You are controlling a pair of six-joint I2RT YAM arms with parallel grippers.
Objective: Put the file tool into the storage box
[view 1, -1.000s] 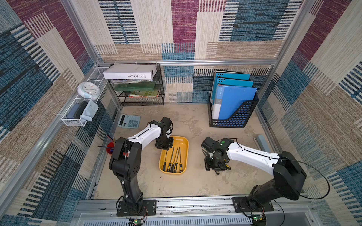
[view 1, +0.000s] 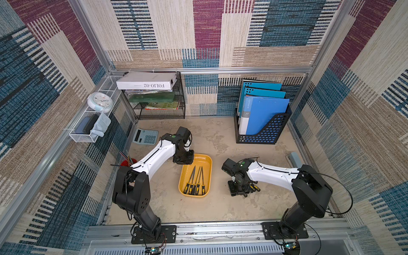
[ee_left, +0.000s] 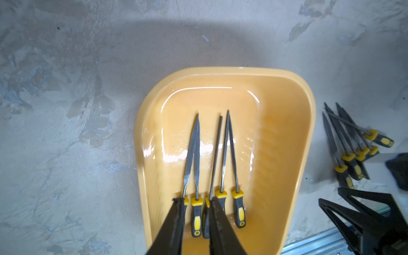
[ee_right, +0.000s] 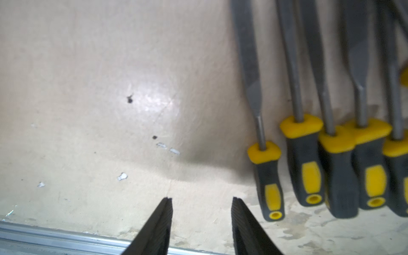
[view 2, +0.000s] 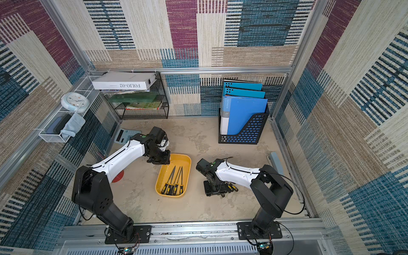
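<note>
The yellow storage box [ee_left: 310, 136] lies on the table, several slim files with black-and-yellow handles [ee_left: 196, 216] resting inside it. Above its far left side hangs my left gripper, part open with no file between its fingers. Right of the box, a fan of loose files [ee_right: 265, 182] lies on the table, partly covered by the right arm in both top views. My right gripper is over bare table, its fingers spread and empty. The nearest file handle is just right of these fingers in the right wrist view.
A blue-folder rack [view 1: 259, 138], a wire shelf [view 1: 180, 102] and a calculator [view 1: 145, 136] stand toward the back. A grey object [view 1: 295, 159] lies by the right wall. Open table separates the box from the loose files.
My left arm has drawn slightly back and left above the box. The right gripper has shifted left, uncovering more of the loose handles. The leftmost file in the box now leans more.
</note>
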